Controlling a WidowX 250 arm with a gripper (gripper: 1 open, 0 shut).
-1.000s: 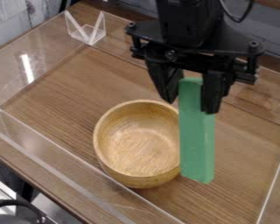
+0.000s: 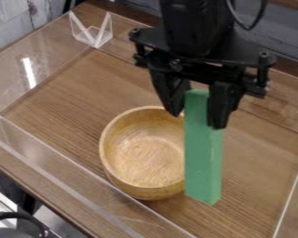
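My black gripper (image 2: 200, 92) fills the upper middle of the camera view, shut on a long green block (image 2: 203, 153) that hangs upright below it. The block is just right of a round, shallow tan bowl (image 2: 139, 149) on the wooden table, its lower end beside the bowl's right edge. Whether the block's end touches the table is unclear.
A small clear plastic rack or container (image 2: 89, 30) stands at the upper left. The table (image 2: 59, 93) is otherwise clear on the left and right. Dark cables lie at the lower left edge.
The gripper and green block have shifted slightly left and toward the bottom of the view, closer to the bowl's right side.
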